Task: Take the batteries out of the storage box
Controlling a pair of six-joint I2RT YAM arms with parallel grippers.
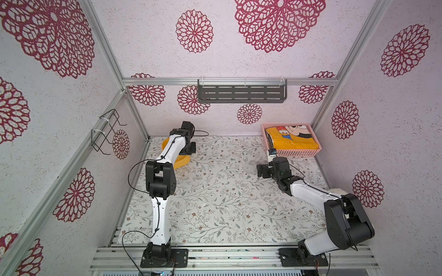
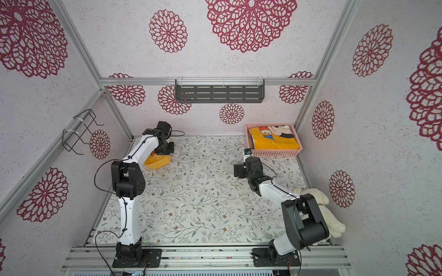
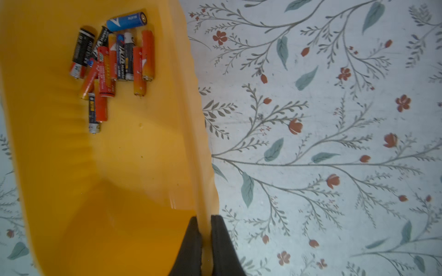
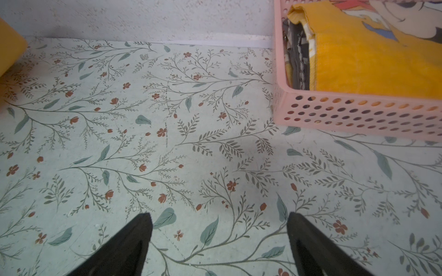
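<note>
A deep yellow storage box (image 3: 138, 156) stands at the back left of the table, partly covered by my left arm in both top views. Its right wall is pinched by my left gripper, one finger inside and one outside. Several batteries (image 3: 106, 82), red, blue and black, lie loose in a cluster at the box's far end in the left wrist view. To the right of the table's middle, my right gripper hangs open over bare cloth, its dark fingers (image 4: 124, 248) wide apart and empty.
A pink basket (image 4: 359, 112) holding a folded yellow cloth (image 4: 368, 59) stands at the back right. A grey shelf (image 1: 241, 94) hangs on the back wall. A white plush (image 2: 322, 209) lies by the right arm. The table's centre is clear.
</note>
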